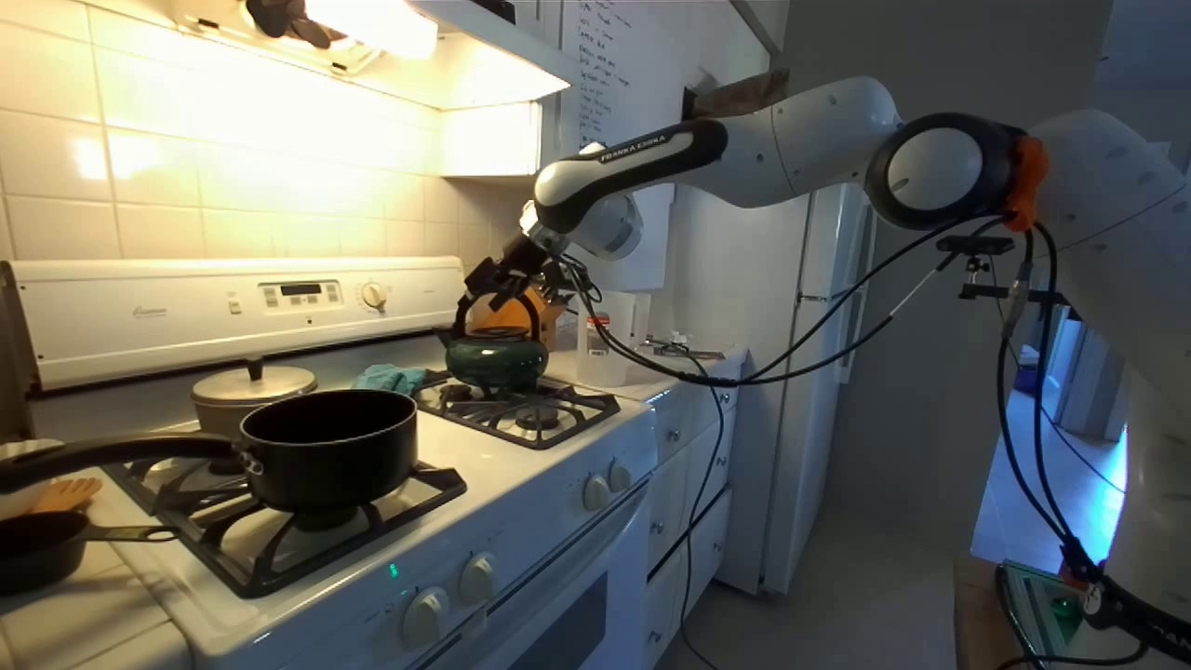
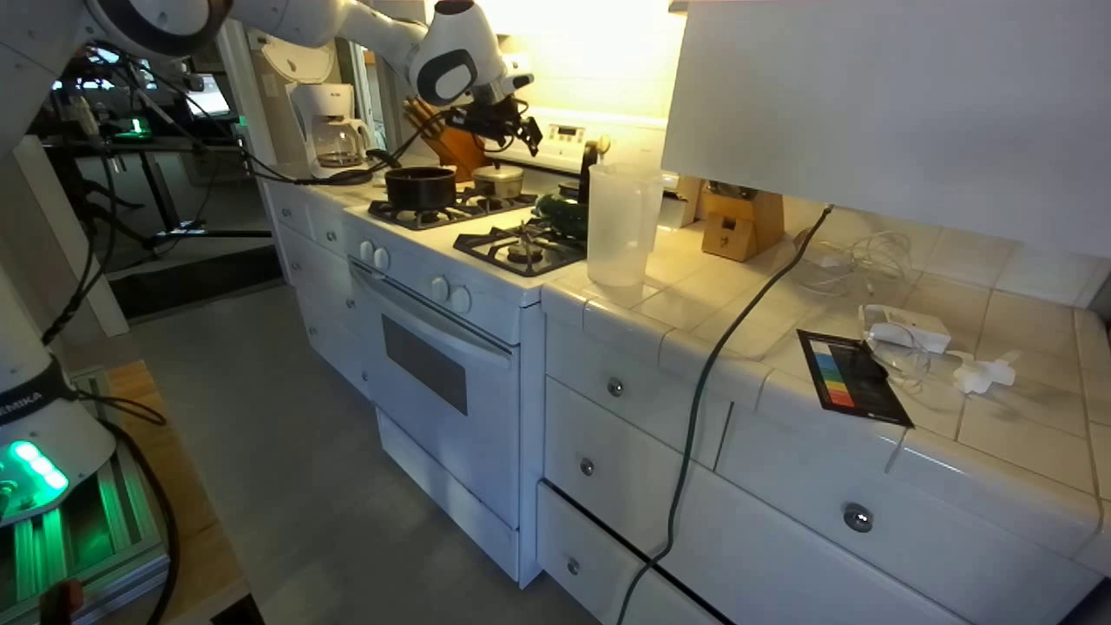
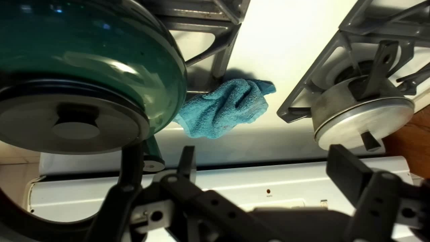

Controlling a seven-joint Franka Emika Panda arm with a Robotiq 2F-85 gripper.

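Observation:
The dark green kettle (image 1: 497,359) stands upright on the back right burner grate, its black arched handle (image 1: 531,313) raised. My gripper (image 1: 486,292) is close to the top of that handle. In the wrist view the kettle body (image 3: 104,60) fills the upper left, with its lid (image 3: 60,129) facing the camera. There, my gripper is open, its fingers wide apart and nothing held between them. The kettle handle (image 3: 129,167) passes just left of the left finger (image 3: 187,161), outside the gap. Whether they touch, I cannot tell.
A blue cloth (image 3: 225,107) lies behind the grates. On the left burners are a black saucepan (image 1: 330,452) and a lidded pot (image 1: 255,393). A translucent pitcher (image 2: 619,224) stands beside the stove, and a knife block (image 2: 741,220) sits further back on the counter.

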